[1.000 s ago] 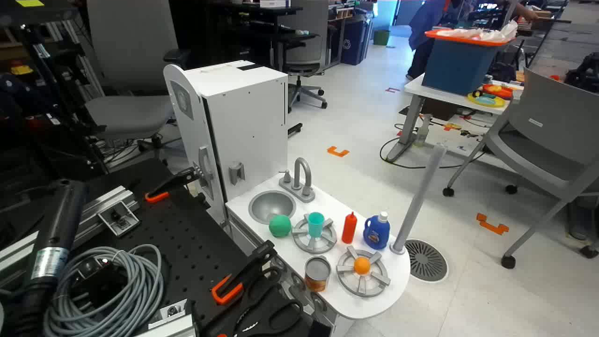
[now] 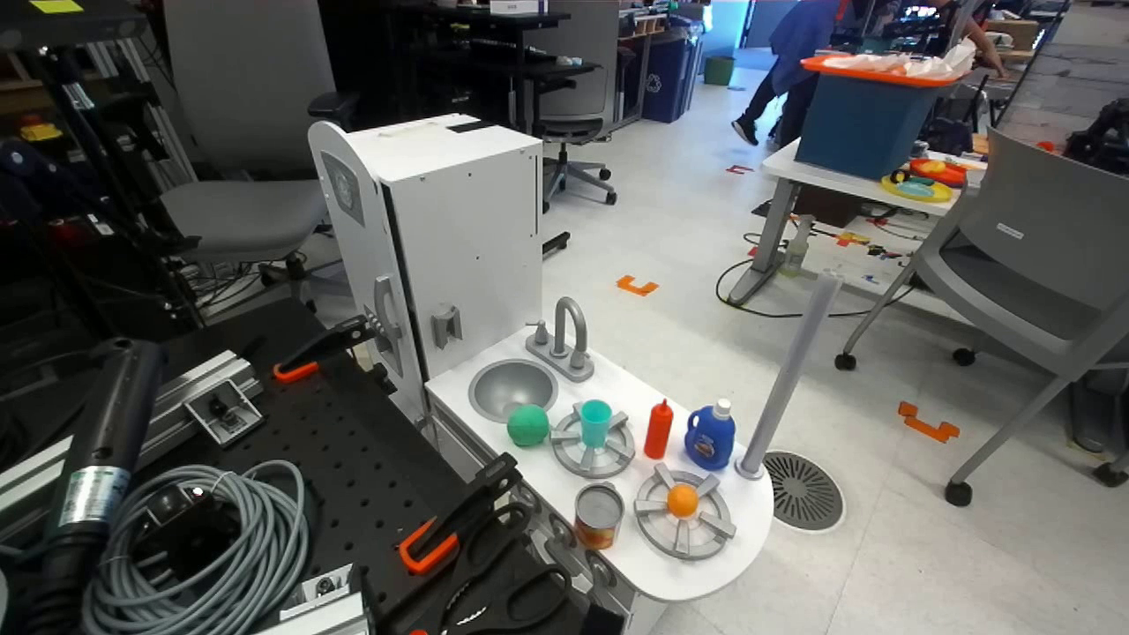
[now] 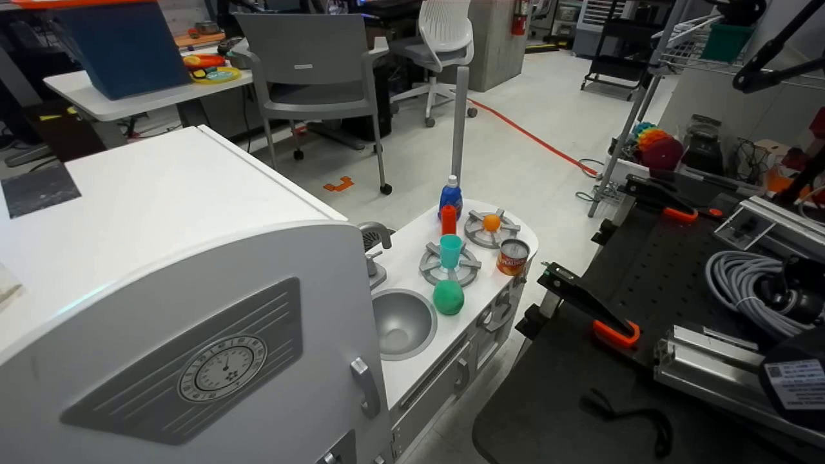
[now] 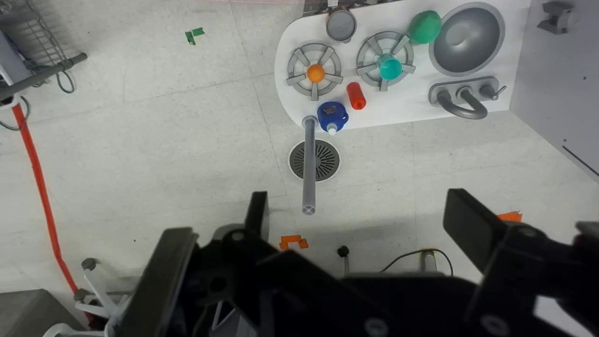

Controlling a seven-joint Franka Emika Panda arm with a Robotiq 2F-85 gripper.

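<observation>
My gripper stands open in the wrist view, its dark fingers wide apart with nothing held between them. It is high up and away from the toy kitchen's white counter. An orange ball rests on the burner nearer the rounded end, and a teal cup on the other burner. Close to the sink sits a green ball. A red bottle and a blue jug stand along one long edge. At the opposite edge is a grey-topped can. Neither exterior view clearly shows the gripper's fingers.
A grey post rises from the counter beside the blue jug. The tall white cabinet and the faucet stand at the sink end. A black table with clamps and coiled cable runs alongside.
Nothing on the counter has moved. Only the person in the far background has shifted, with a leg now stretched out to the left.
</observation>
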